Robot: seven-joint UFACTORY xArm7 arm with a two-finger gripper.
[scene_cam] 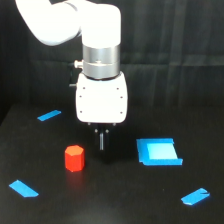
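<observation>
A red block [74,158] with a hexagonal outline stands on the dark table, left of centre. My gripper [101,141] points down to the right of it and a little higher in the view, apart from it. Its thin fingers are dark against the black table, so how far apart they stand does not show. I make out no object at their tips. To the right lies a pale light-blue square [160,152] framed by blue tape [155,162] along its left and top sides.
Strips of blue tape lie flat on the table: one at the back left [49,115], one at the front left [23,188] and one at the front right [195,197]. A dark curtain hangs behind. The front middle is clear.
</observation>
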